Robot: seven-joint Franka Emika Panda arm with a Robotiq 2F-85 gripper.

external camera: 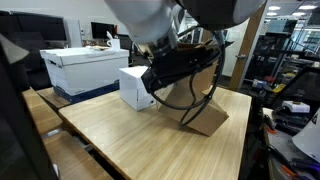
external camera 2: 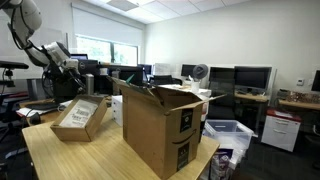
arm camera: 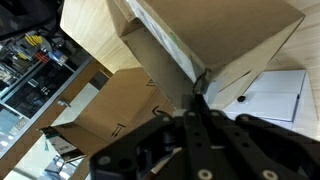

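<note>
An open brown cardboard box (external camera 2: 82,118) with something white inside stands tilted on the table in exterior view 2. My gripper is shut at its rim, and the thin cardboard wall (arm camera: 225,28) appears pinched between the dark fingertips. In exterior view 1 the same box (external camera: 207,120) shows below and behind my arm, its lower edge close to the tabletop. My arm and cables cover its upper part there, so the fingertips are hidden in that view.
A larger cardboard box (external camera 2: 170,130) with raised flaps stands on the table (external camera 2: 65,158). A white box (external camera: 135,88) sits behind the tilted one, and a white and blue storage box (external camera: 85,70) farther back. Front left of the table is clear.
</note>
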